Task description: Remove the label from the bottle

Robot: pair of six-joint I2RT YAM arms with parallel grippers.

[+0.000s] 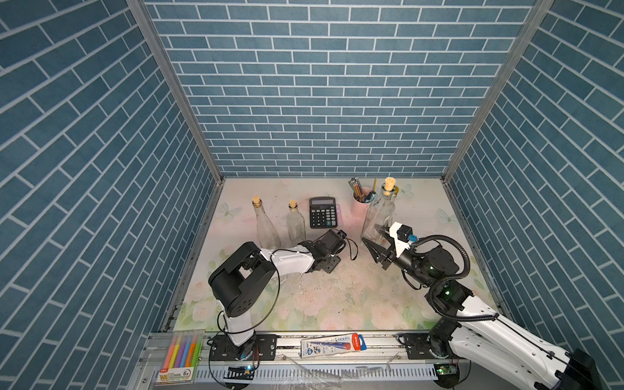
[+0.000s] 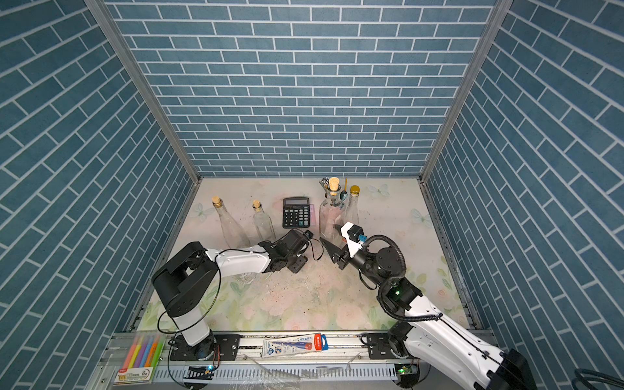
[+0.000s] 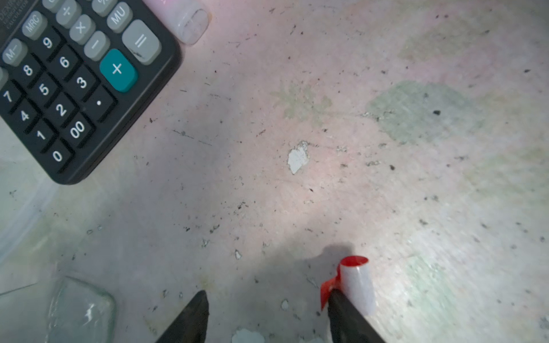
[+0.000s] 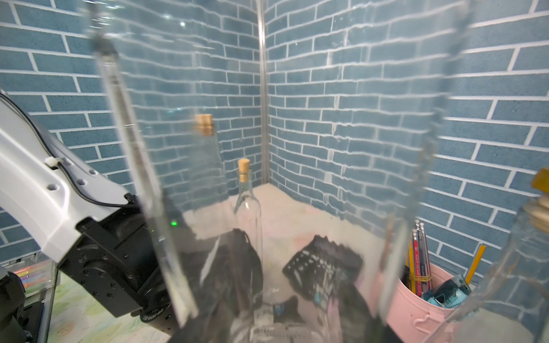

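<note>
In the right wrist view a large clear bottle (image 4: 320, 114) fills the middle; no label shows on its visible part. My right gripper (image 1: 374, 234) is shut on this corked bottle (image 1: 380, 213), which is upright. The fingers of my left gripper stand apart above the table, with nothing in the gap. A small curled label (image 3: 355, 285), white outside and red inside, is at the tip of its right-hand finger (image 3: 342, 317). It seems to cling there, but its contact is partly hidden.
A calculator (image 1: 323, 212) lies behind the left gripper. Two corked bottles (image 1: 265, 224) (image 1: 295, 224) stand at left. Behind the held bottle are a pink pencil cup (image 1: 358, 208) and a yellow-capped bottle (image 2: 353, 204). The front middle of the table is free.
</note>
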